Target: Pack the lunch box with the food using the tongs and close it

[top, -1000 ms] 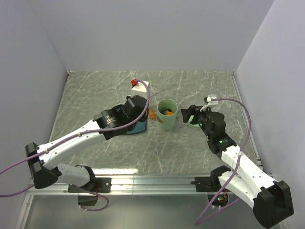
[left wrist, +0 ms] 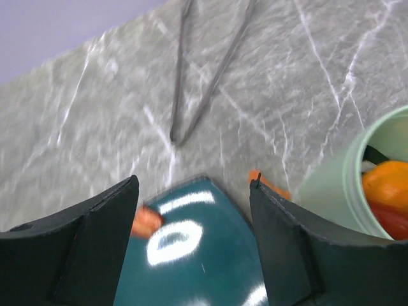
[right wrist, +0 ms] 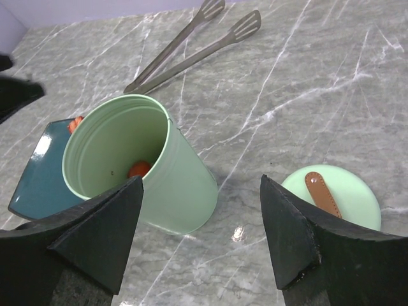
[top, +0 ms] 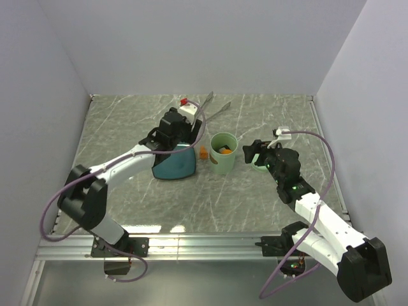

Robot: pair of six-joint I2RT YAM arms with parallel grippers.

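Note:
A light green cylindrical container (top: 223, 159) stands mid-table, with orange, red and dark items inside. A dark teal tray (top: 171, 168) lies to its left with small orange pieces (top: 203, 153) nearby. A pale green plate (right wrist: 354, 191) at the right holds a brown piece (right wrist: 322, 192). My left gripper is open above the tray, left of the container, nothing between its fingers. My right gripper stands open right of the container, above the plate's side, holding nothing.
A pair of long metal tongs (right wrist: 197, 60) lies behind the container. A small red item (top: 183, 101) is on the left arm's wrist. Grey walls border the marble table on the sides and back. The front and right back of the table are clear.
My left gripper dropped a small orange piece at the edge of the teal tray. The left arm has pulled back and lifted, uncovering more of the teal tray and tongs in the top view. The right arm has not visibly moved.

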